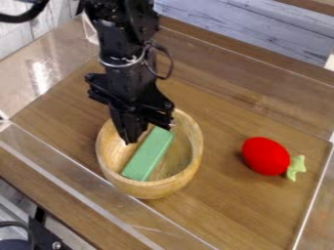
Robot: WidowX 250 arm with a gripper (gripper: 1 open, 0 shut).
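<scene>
A wooden bowl [177,184] holds a green block [148,153] lying slanted inside it. My black gripper [129,131] is over the bowl's left rear part, its fingers shut, with nothing visible between them. To the right on the wooden table lies a red vegetable [265,155] with pale green leaves, apart from the bowl.
The table [261,98] is bare at the back right and in front of the red vegetable. Clear edging runs along its left and right sides, and white planks stand behind it.
</scene>
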